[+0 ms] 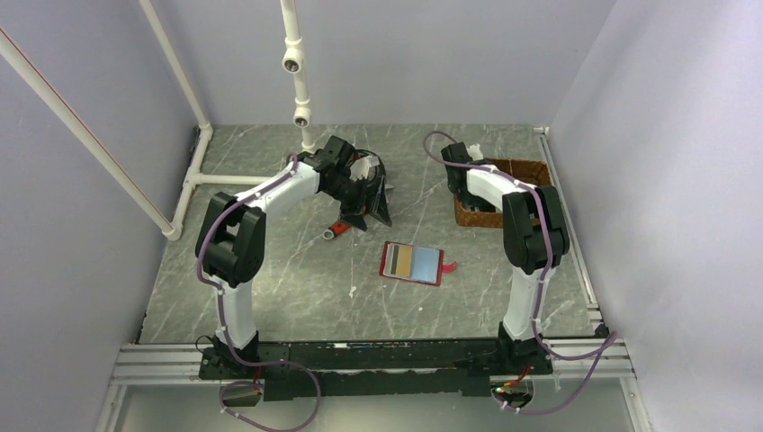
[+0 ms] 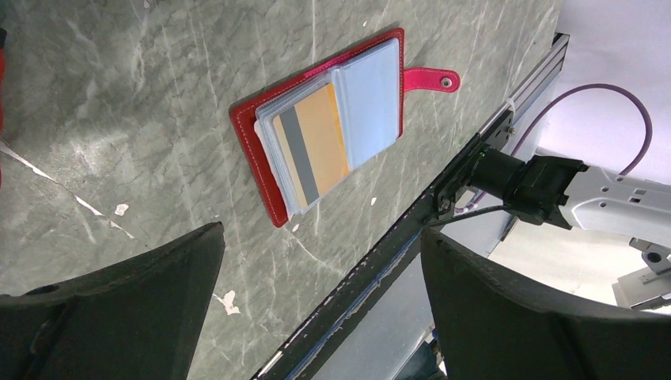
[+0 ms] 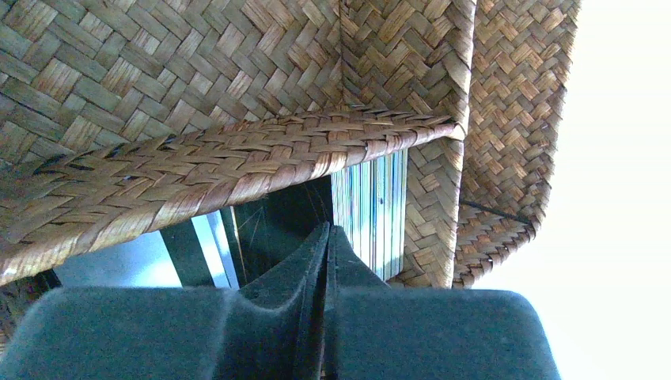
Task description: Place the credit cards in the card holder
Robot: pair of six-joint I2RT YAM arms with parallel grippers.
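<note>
The card holder (image 1: 411,262) lies open on the table, its red cover framing clear sleeves. In the left wrist view, the holder's left sleeve shows a tan card (image 2: 318,142) with a grey stripe; the other sleeve looks pale blue. Above the table behind the holder, my left gripper (image 1: 367,217) is open and empty. My right gripper is shut, nothing showing between its fingertips, at the woven basket (image 3: 411,55). Thin upright card-like edges (image 3: 372,206) stand beyond those fingertips, with a flat blue-white piece (image 3: 126,265) to the left. The arm hides part of the basket from above.
A red object with a pale ring (image 1: 336,230) lies beside the left gripper, with black cable (image 1: 373,159) behind it. The holder's pink strap (image 1: 449,266) points toward the basket side. White pipes stand at the left and back. The table's front left is clear.
</note>
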